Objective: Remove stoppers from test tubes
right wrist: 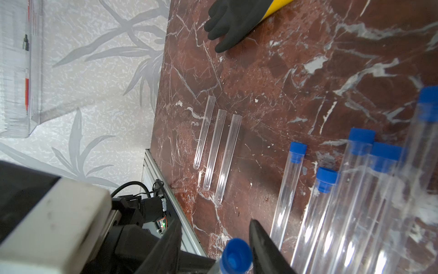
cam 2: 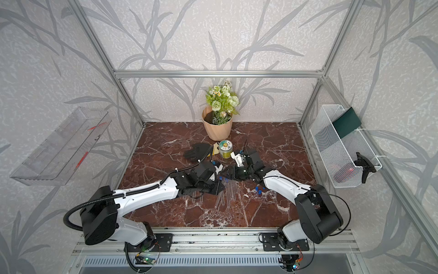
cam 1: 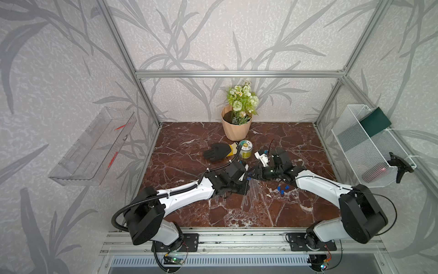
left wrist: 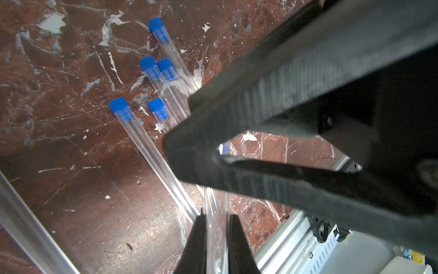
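Note:
My left gripper is shut on a clear test tube (left wrist: pixel 217 248) held above the table. In the right wrist view this tube's blue stopper (right wrist: pixel 237 256) sits between the fingers of my right gripper, which is part open with a gap visible on the stopper's left side. Several stoppered tubes (right wrist: pixel 285 194) lie side by side below, blue caps at their far ends. Three tubes without stoppers (right wrist: pixel 226 155) lie apart to the left. Loose blue stoppers (cam 1: pixel 281 189) rest on the table under the right arm.
Behind the arms are a black and yellow glove (cam 1: pixel 218 151), a round tin (cam 1: pixel 245 148) and a flower pot (cam 1: pixel 236 130). A clear bin (cam 1: pixel 93 150) hangs on the left wall, a white mesh basket (cam 1: pixel 365 169) on the right.

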